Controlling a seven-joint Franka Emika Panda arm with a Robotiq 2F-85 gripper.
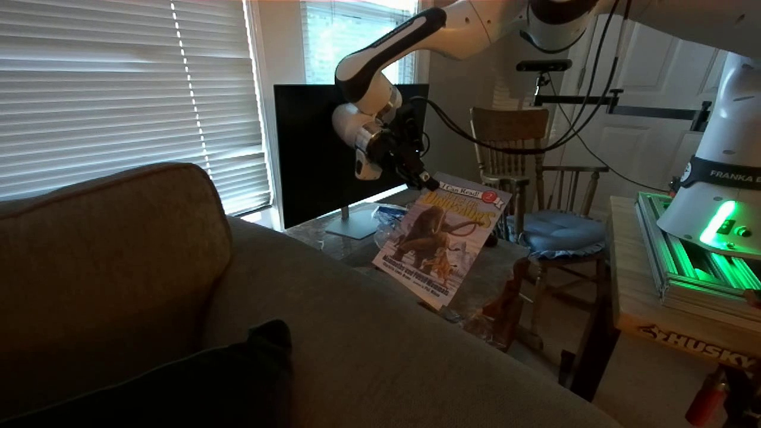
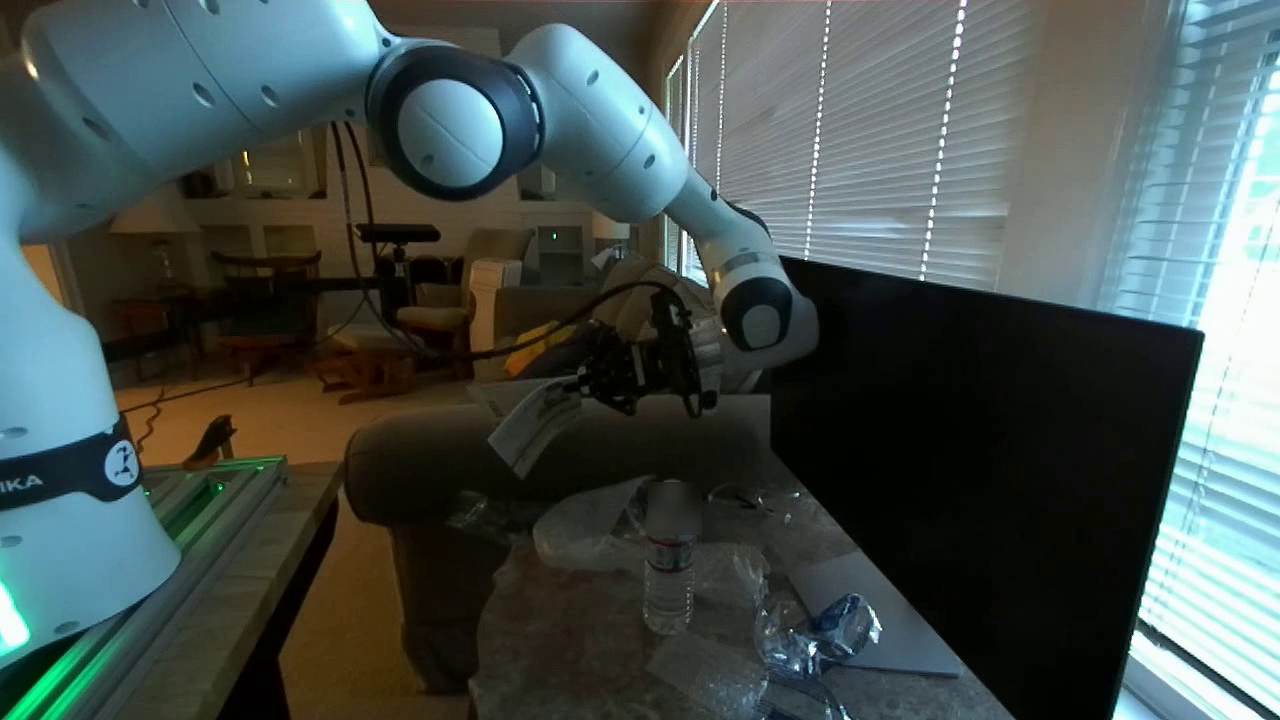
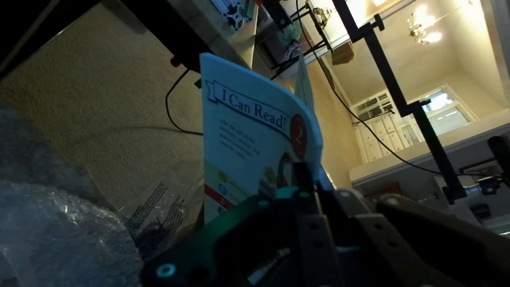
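Observation:
A thin paperback book with a mammoth on its cover hangs from my gripper, tilted, its title edge up in exterior view 1. The fingers are shut on that upper edge. From the other side, in exterior view 2, the book droops left of my gripper, above and clear of the table. The wrist view shows the back cover of the book, its "I Can Read!" banner plain and the paper curving; dark fingers press against it. The far finger's contact is partly hidden.
A water bottle stands on the cluttered table among plastic wrapping. Behind is a large monitor. The sofa arm borders the table, and a wooden chair stands beyond.

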